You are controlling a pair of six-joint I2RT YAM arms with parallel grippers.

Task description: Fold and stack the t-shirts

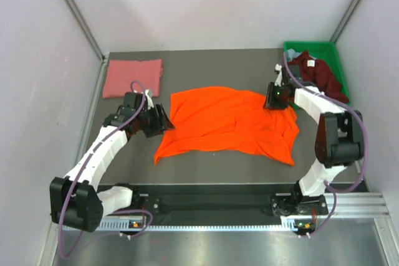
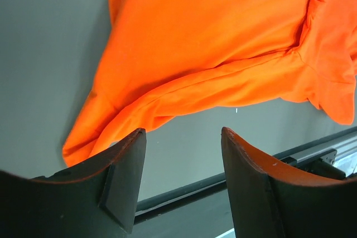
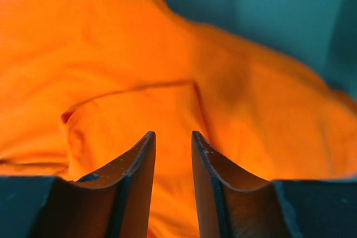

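Observation:
An orange t-shirt (image 1: 218, 123) lies spread with wrinkles across the middle of the grey table, its lower right part hanging toward the front. My left gripper (image 1: 163, 123) is open over the shirt's left end; in the left wrist view its fingers (image 2: 122, 171) stand apart with the fabric beyond them. My right gripper (image 1: 272, 98) hangs over the shirt's upper right area, open, with orange cloth below its fingertips in the slightly blurred right wrist view (image 3: 173, 140).
A folded pink shirt (image 1: 131, 78) lies at the back left. A green basket (image 1: 330, 54) with maroon (image 1: 321, 76) and light blue clothes stands at the back right. Bare table (image 1: 212, 169) shows in front of the orange shirt.

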